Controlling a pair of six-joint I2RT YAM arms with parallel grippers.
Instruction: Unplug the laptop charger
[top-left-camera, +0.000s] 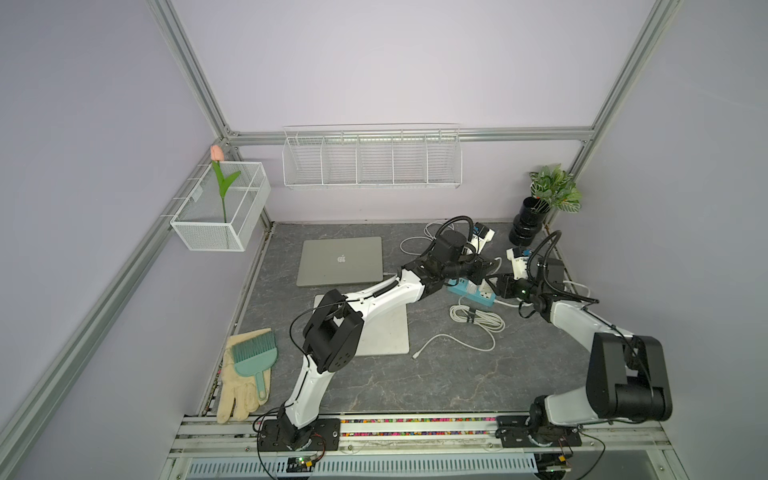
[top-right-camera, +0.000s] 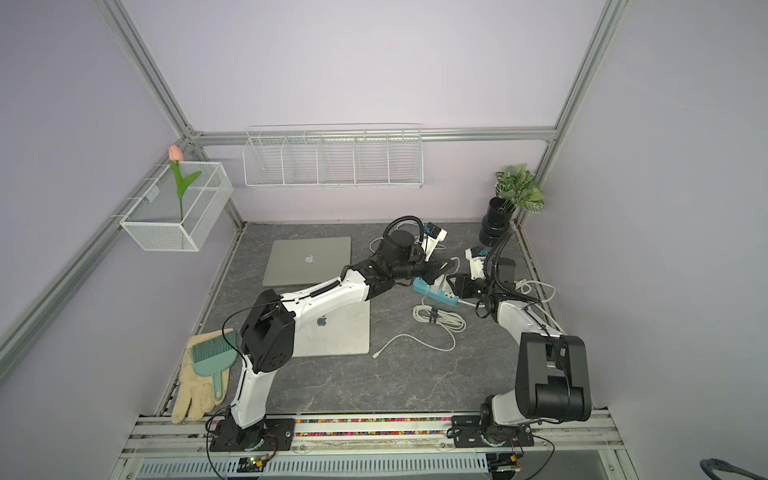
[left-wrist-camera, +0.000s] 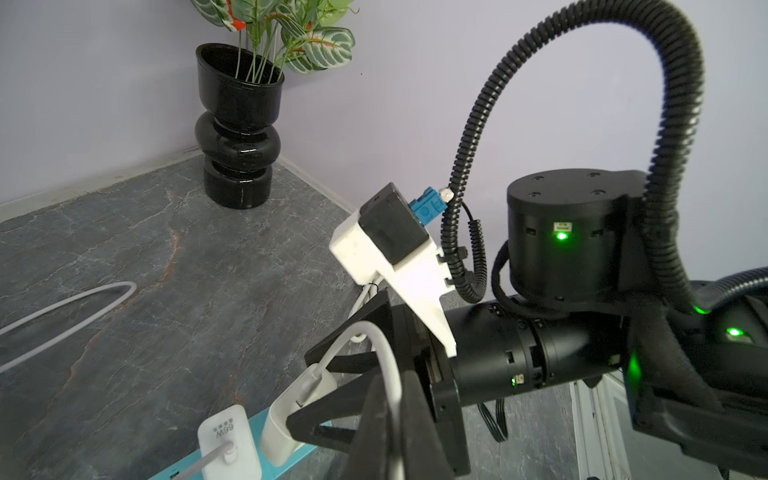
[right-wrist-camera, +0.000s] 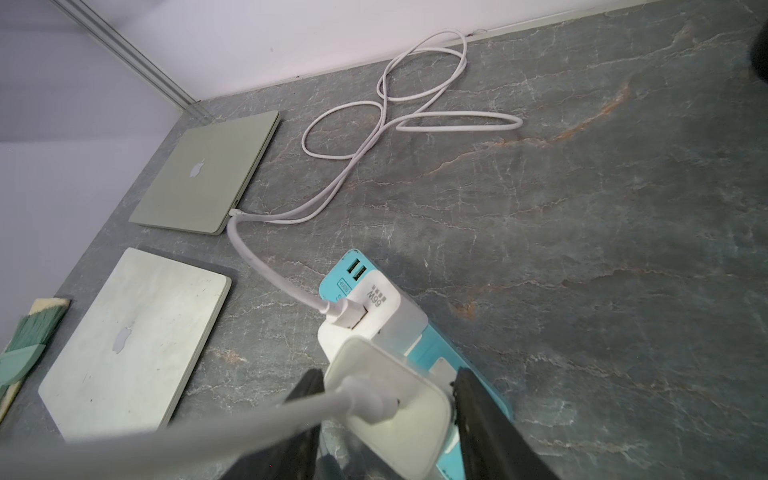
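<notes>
A blue power strip (top-right-camera: 424, 289) carries two white charger plugs. In the right wrist view my right gripper has its fingers on either side of the nearer charger (right-wrist-camera: 400, 424), part open; I cannot tell whether both touch it. The other charger (right-wrist-camera: 384, 308), marked 66W, sits beside it on the strip, its cable running toward the grey laptop (right-wrist-camera: 204, 172). My left gripper is shut above the strip, a white cable crossing over it in the left wrist view.
A black vase with a plant (left-wrist-camera: 240, 144) stands at the back right. A silver laptop (right-wrist-camera: 136, 344), a coiled cable (top-left-camera: 480, 324), and a brush on a glove (top-left-camera: 254, 352) lie around. The front middle is clear.
</notes>
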